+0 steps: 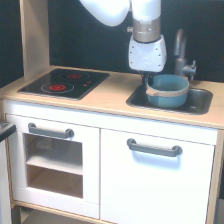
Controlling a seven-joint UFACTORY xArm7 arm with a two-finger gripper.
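Observation:
A blue-grey pot (pixel 168 94) with a tan rim sits in the dark sink (pixel 198 101) at the right of the counter. My gripper (pixel 149 81) comes down from above, its dark fingers at the left side of the pot, by the rim. The fingers are too small and dark to show whether they are open or closed on the pot or its handle.
A dark tap (pixel 180 48) rises behind the pot. At the left of the wooden counter (pixel 110 92) lies a black cooktop (pixel 64 83) with red rings, bare of pots. Below are a cabinet door (pixel 150 180) and an oven front with a dark handle (pixel 50 131).

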